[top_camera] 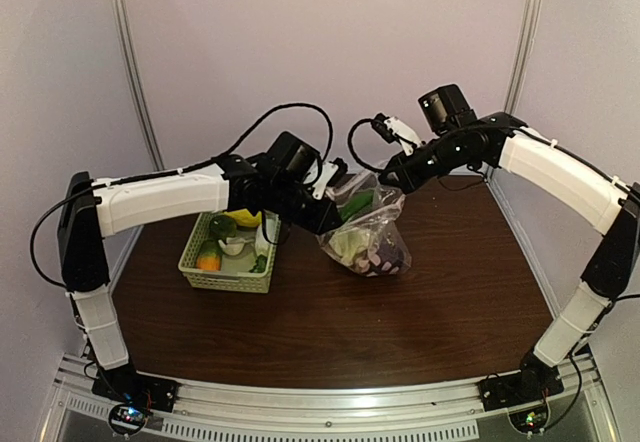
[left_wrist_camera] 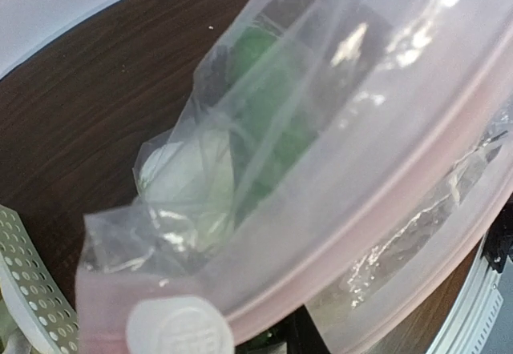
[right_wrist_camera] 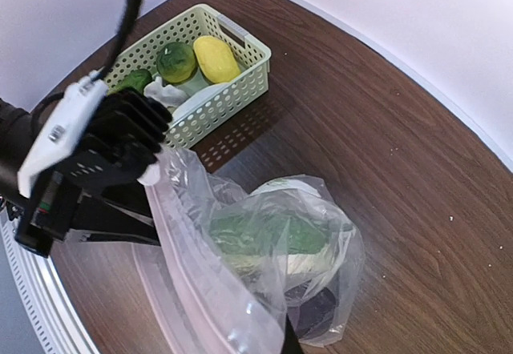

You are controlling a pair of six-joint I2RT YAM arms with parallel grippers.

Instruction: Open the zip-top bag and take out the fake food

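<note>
The clear zip top bag (top_camera: 384,234) hangs between my two grippers, with green, pale and purple fake food (top_camera: 382,257) in its lower part. Its pink zip lips (left_wrist_camera: 385,198) stand apart in the left wrist view, and a white slider (left_wrist_camera: 180,326) sits at the near corner. My left gripper (top_camera: 333,224) is shut on a long green piece inside the bag; its fingertips are mostly hidden. At the opposite end, my right gripper (top_camera: 388,179) is shut on the bag's thin edge. Inside, the long green piece (right_wrist_camera: 272,234) is by a pale one (left_wrist_camera: 192,182).
Left of the bag, partly under my left arm, a pale green basket (top_camera: 225,282) holds several food pieces, among them a yellow one (right_wrist_camera: 216,59) and a dark green one (right_wrist_camera: 176,62). The front and right of the wooden table (top_camera: 460,302) are clear.
</note>
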